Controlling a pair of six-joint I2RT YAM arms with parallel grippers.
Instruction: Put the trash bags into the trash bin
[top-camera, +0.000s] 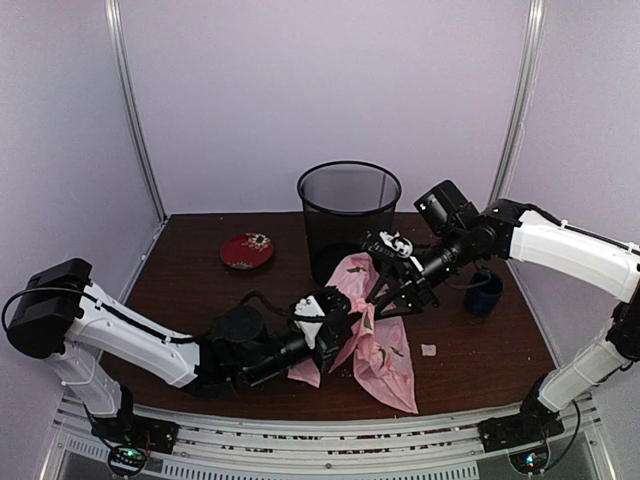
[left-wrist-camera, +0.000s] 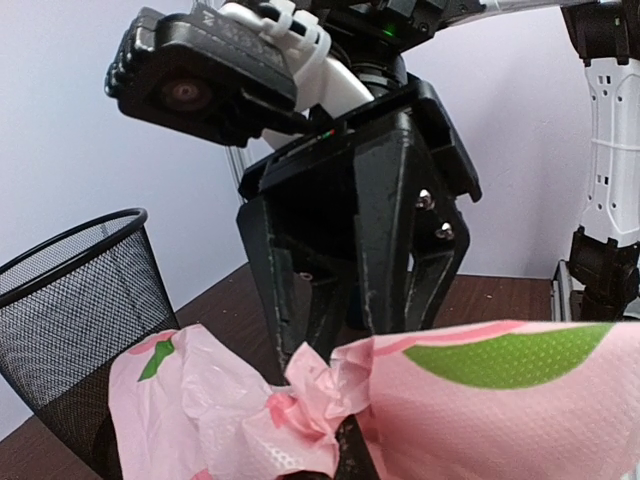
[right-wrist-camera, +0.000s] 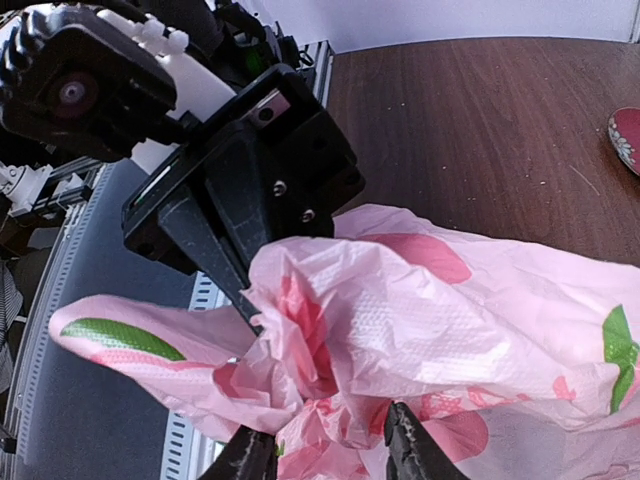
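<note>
A crumpled pink trash bag (top-camera: 386, 368) with green and rose patches hangs between the two arms, its lower end spread over the table front. My left gripper (top-camera: 345, 328) is shut on the bunched part of it; its fingertips are mostly hidden behind the film in the left wrist view. From the other side reaches my right gripper (top-camera: 376, 304). In the right wrist view its fingers (right-wrist-camera: 408, 446) stand apart, with gathered pink film between and above them. Behind the bag stands the black mesh trash bin (top-camera: 348, 212), upright with its mouth uncovered.
A red plate (top-camera: 246, 251) lies at the back left, and a dark blue cup (top-camera: 483, 293) is at the right beneath the right arm. One small pale scrap (top-camera: 429, 350) rests right of the bag. Bare table shows left of the bin.
</note>
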